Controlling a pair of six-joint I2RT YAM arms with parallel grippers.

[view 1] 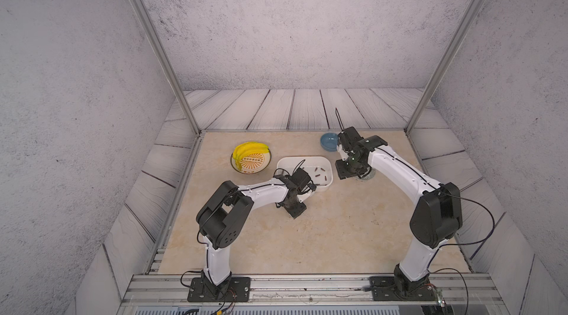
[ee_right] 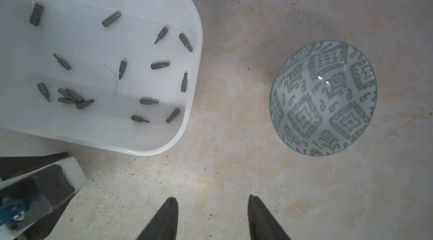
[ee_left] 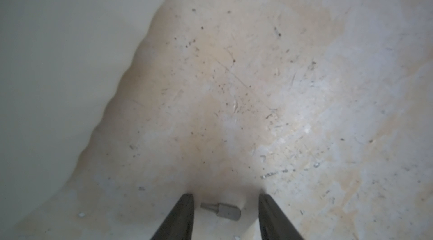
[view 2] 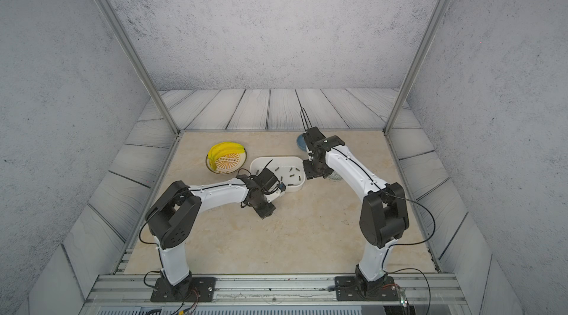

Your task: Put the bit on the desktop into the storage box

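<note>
Between the fingers of my left gripper lies a small grey bit (ee_left: 228, 212) on the desktop, its thin tip pointing left. Gaps show on both sides of the bit, so the gripper is part open and not gripping it. The white storage box is beside that gripper, its wall filling the upper left of the left wrist view. Several dark bits are scattered inside the box. To the right of the box, my right gripper hangs open above the table with nothing between its fingers.
A patterned bowl (ee_right: 323, 98) stands right of the box, below the right arm. Behind it is a blue bowl (view 1: 329, 141). A plate (view 1: 261, 167) with yellow bananas (view 1: 249, 149) sits at the back left. The front of the desktop (view 1: 331, 244) is clear.
</note>
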